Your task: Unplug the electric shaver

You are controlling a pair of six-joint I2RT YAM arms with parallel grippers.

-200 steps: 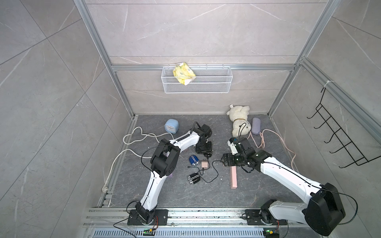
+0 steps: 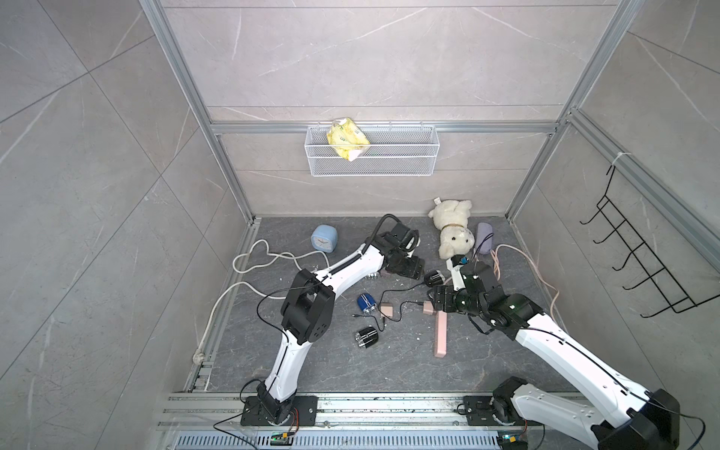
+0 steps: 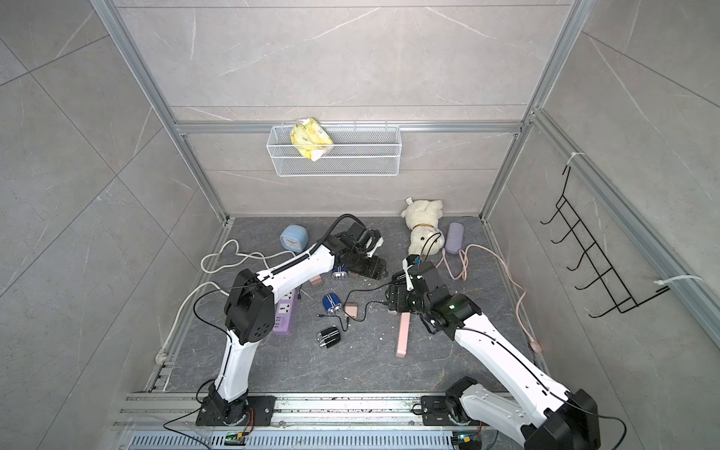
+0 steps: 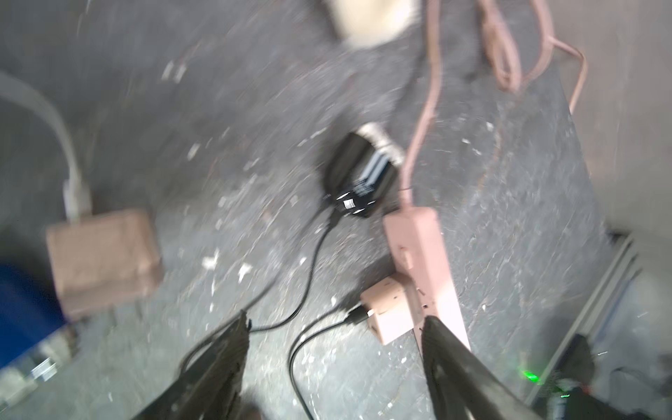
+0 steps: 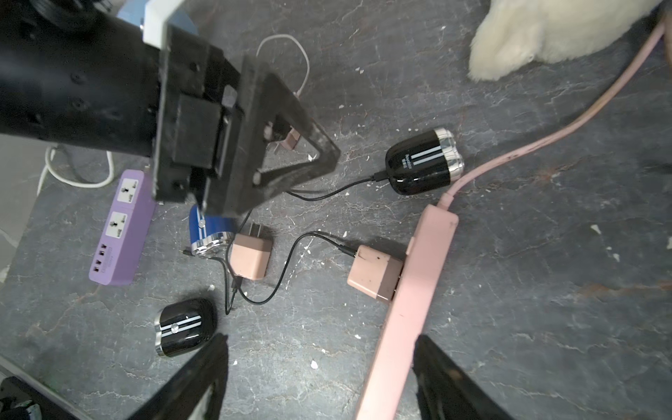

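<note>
A black shaver (image 5: 423, 161) lies beside the pink power strip's cable, its black cord attached. A pink charger (image 5: 371, 269) is in the pink power strip (image 5: 420, 280), a black cable plugged into it. My left gripper (image 2: 405, 266) hangs over the middle of the floor; in its wrist view the fingers are apart with nothing held. My right gripper is above the pink strip, fingers apart, nothing between them.
A blue shaver (image 5: 206, 227), another black shaver (image 5: 185, 325), a loose pink charger (image 5: 248, 255) and a purple strip (image 5: 122, 231) lie leftward. A white plush bear (image 2: 453, 225) sits at the back right.
My left gripper has moved up and away from the black shaver, which now lies farther right by the pink cable. The right arm has shifted slightly right.
</note>
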